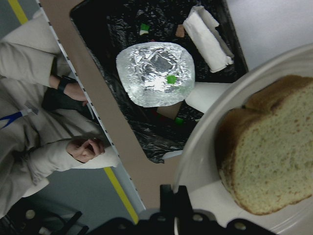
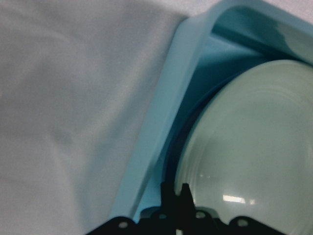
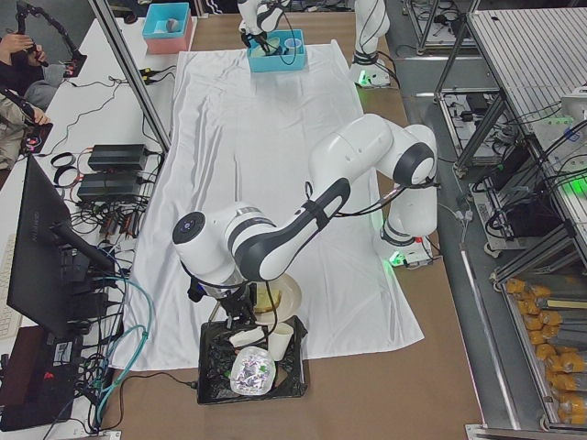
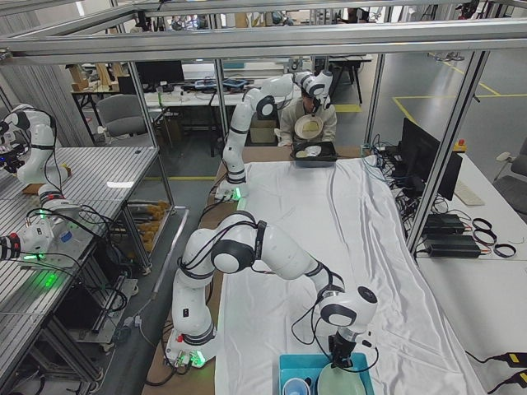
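Note:
My left gripper is shut on the rim of a pale plate (image 1: 198, 142) carrying a bread slice (image 1: 269, 152), held just above the near edge of a black-lined tray (image 3: 211, 376). The tray holds a foil container (image 1: 154, 73), a crumpled napkin (image 1: 205, 36), a white cup (image 3: 280, 341) and small scraps. At the far end, my right gripper is at the edge of a pale green plate (image 2: 249, 142) in a blue bin (image 2: 156, 117); whether it is shut on the rim is unclear.
A white cloth (image 3: 257, 128) between tray and bin is clear. A seated person (image 4: 296, 123) is beside the tray's end. Monitors (image 3: 37, 266) and cables line one side; metal frames surround the area.

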